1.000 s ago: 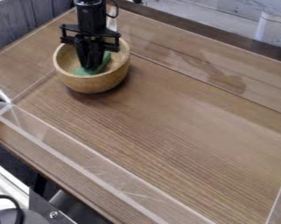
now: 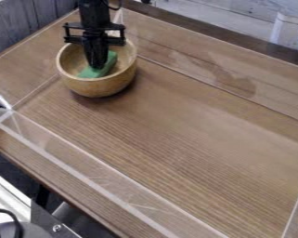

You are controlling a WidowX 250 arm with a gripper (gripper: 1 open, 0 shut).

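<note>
A wooden bowl (image 2: pixel 104 85) stands on the wooden table (image 2: pixel 176 139) at the upper left. Inside it lies a green object (image 2: pixel 99 70). The black gripper (image 2: pixel 97 58) reaches down from the top edge into the bowl, its fingertips at the green object. It looks shut; whether anything is between its fingers is hidden by its own body and too small to tell.
The table is clear across the middle and right. A dark gap with cables and grey items lies beyond its left edge at the bottom. A white surface runs along the back at the top right.
The gripper has shifted slightly left and up within the bowl, and more of the green object shows. The bowl has barely moved.
</note>
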